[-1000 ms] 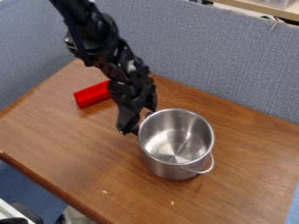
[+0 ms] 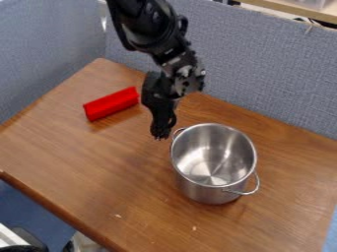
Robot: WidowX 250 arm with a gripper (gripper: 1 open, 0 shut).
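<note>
A shiny steel pot (image 2: 214,167) with wire side handles stands on the right half of the wooden table. A red block (image 2: 110,103) lies on its side at the back left. The black arm reaches down from the top, and its gripper (image 2: 162,128) hangs just off the pot's back-left rim, above and left of it. The fingers are dark and small, so whether they are open or shut is unclear.
Grey padded walls border the table at the back and left. The front and front left of the table are clear, as is the right end beside the pot.
The gripper has risen and moved back from the pot's left side. The pot has shifted rightward over the last second.
</note>
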